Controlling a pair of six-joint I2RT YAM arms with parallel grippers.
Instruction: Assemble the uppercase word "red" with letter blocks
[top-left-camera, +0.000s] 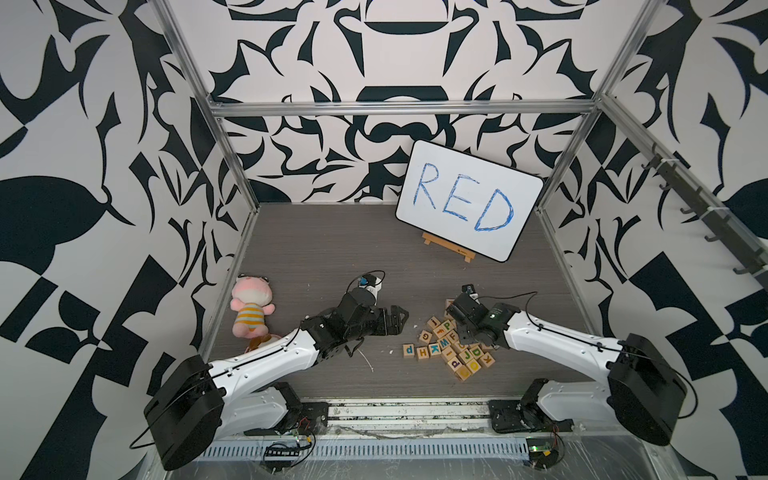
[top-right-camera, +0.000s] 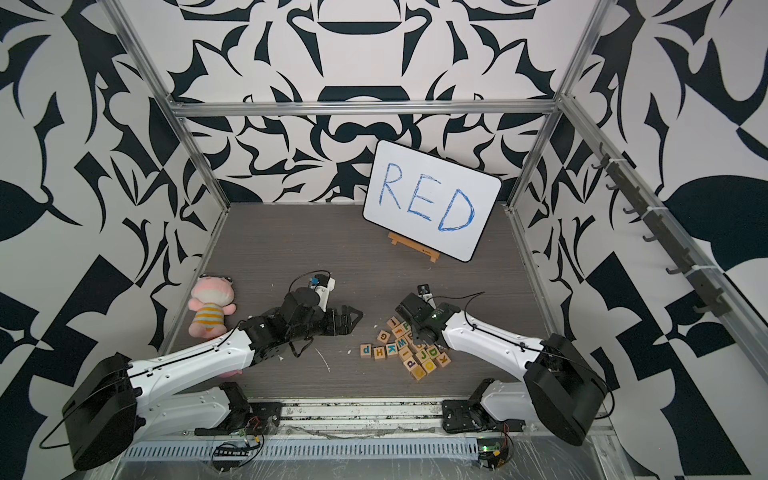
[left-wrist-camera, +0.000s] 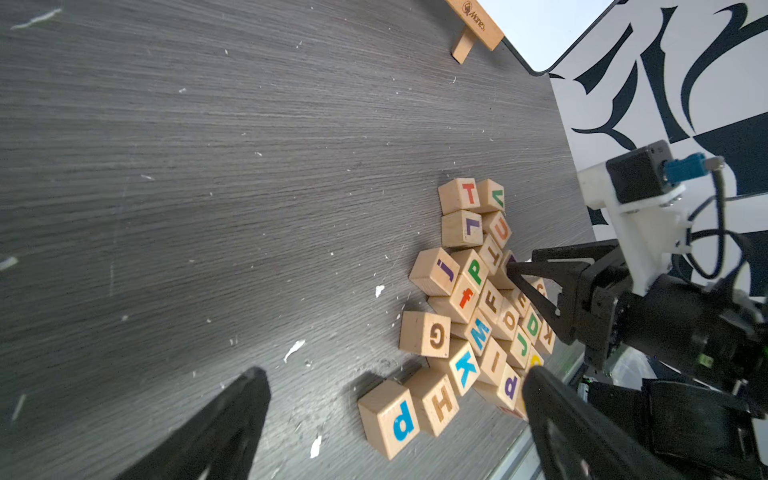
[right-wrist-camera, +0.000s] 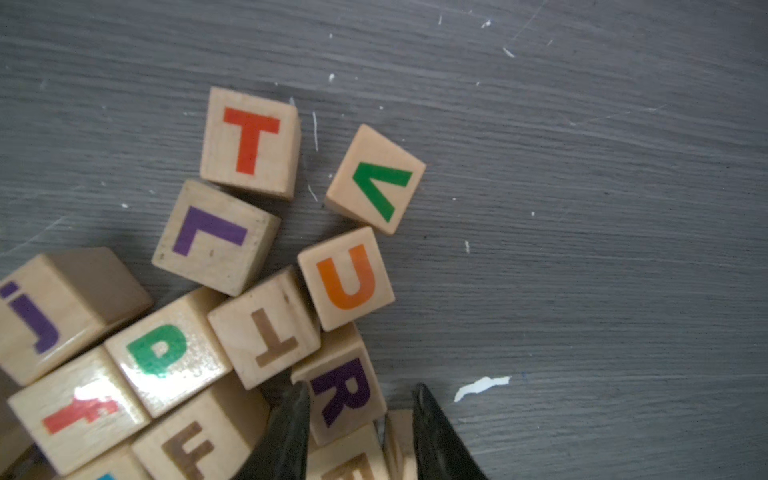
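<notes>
In the right wrist view, the purple R block (right-wrist-camera: 345, 396) lies letter up between the fingertips of my right gripper, and a brown-lettered block, likely E (right-wrist-camera: 350, 465), shows just below it. A gap shows on the right of the R block; whether the fingers press on any block I cannot tell. A green D block (left-wrist-camera: 533, 322) sits in the pile, in the left wrist view. My left gripper is open over the table left of the pile, nothing between its fingers. RED is handwritten on the whiteboard (top-left-camera: 469, 200).
Several other letter blocks crowd together, among them T (right-wrist-camera: 249, 144), U (right-wrist-camera: 346, 278) and V (right-wrist-camera: 376, 179). A pink plush toy (top-left-camera: 252, 306) sits at the left. The table (top-left-camera: 336, 248) is clear in the middle and towards the back.
</notes>
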